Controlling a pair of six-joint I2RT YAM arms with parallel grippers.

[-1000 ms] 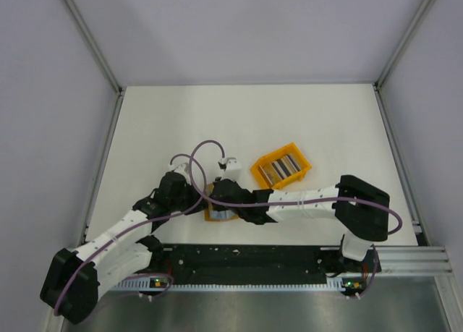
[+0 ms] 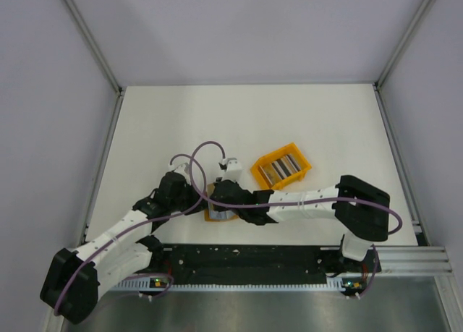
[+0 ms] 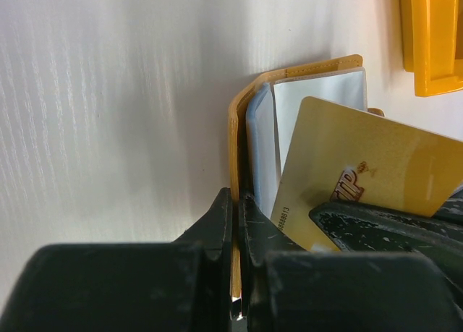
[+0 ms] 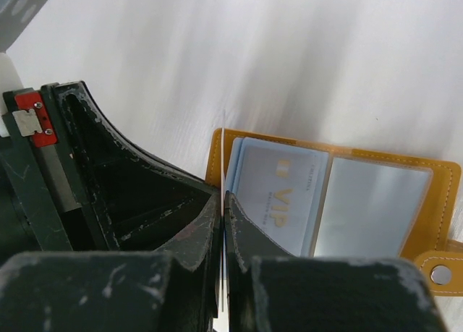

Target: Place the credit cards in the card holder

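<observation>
The brown card holder (image 2: 208, 215) stands open on the table between the two arms, mostly hidden from above. In the left wrist view, the holder's thin brown edge (image 3: 234, 144) runs down between the fingers of my left gripper, which is shut on it. A gold card (image 3: 376, 155) leans over the holder's clear sleeves (image 3: 318, 93), gripped by my right gripper. Seen edge-on in the right wrist view, that card (image 4: 223, 155) is a thin line rising from the shut fingertips. A pale VIP card (image 4: 278, 191) lies in a sleeve. Whether the gold card has entered a sleeve I cannot tell.
An orange box (image 2: 302, 157) with several cards standing in it is to the right, beyond the right arm. The holder's snap strap (image 4: 434, 260) sticks out at its side. Bare white table (image 2: 217, 108) spreads out behind the arms.
Hardly anything differs. The right arm has shifted very slightly, and the left arm, the holder and the orange box look the same.
</observation>
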